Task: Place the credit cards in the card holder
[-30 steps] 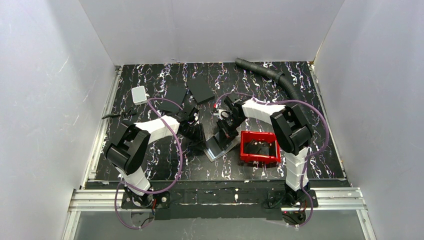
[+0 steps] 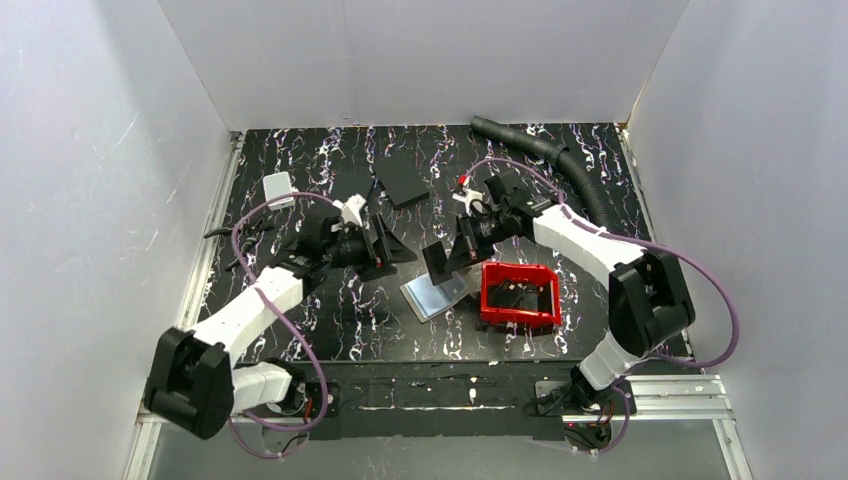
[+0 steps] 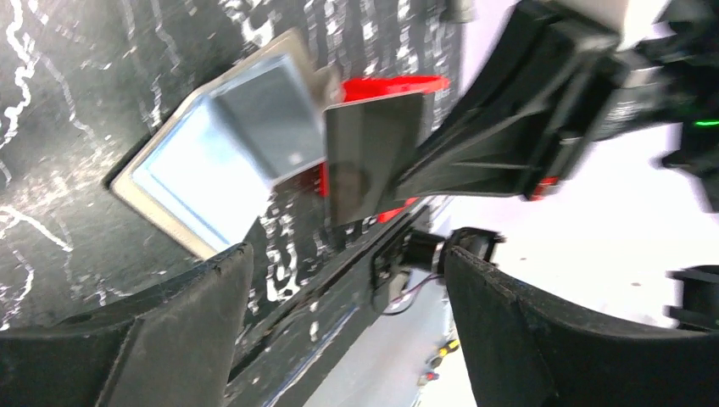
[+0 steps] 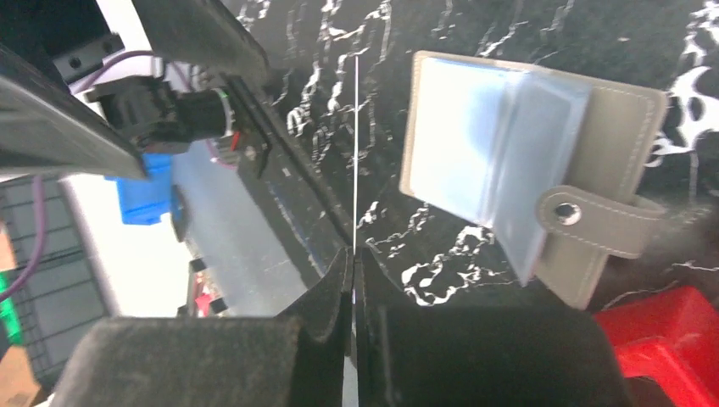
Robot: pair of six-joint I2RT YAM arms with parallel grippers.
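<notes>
A dark card is pinched in my right gripper [image 2: 462, 262], raised above the table; in the right wrist view the card [image 4: 356, 153] shows edge-on as a thin upright line. Below it the card holder [image 4: 627, 170] lies spread on the table, with clear sleeves [image 4: 462, 127] and a snap strap. In the top view the holder [image 2: 427, 298] is partly behind the card and my right gripper. To its left, my left gripper [image 2: 393, 255] stands open, nothing between its fingers, apart from the holder.
Right of the holder stands a red basket [image 2: 486, 310] with dark contents. Dark flat boxes [image 2: 402, 183], a white box [image 2: 278, 188] and a black hose [image 2: 520, 137] lie farther back. The table's front left is mostly clear.
My left gripper has drawn back left from the holder and opened. The right gripper has lifted the dark card up off the holder, its arm shifting to the right.
</notes>
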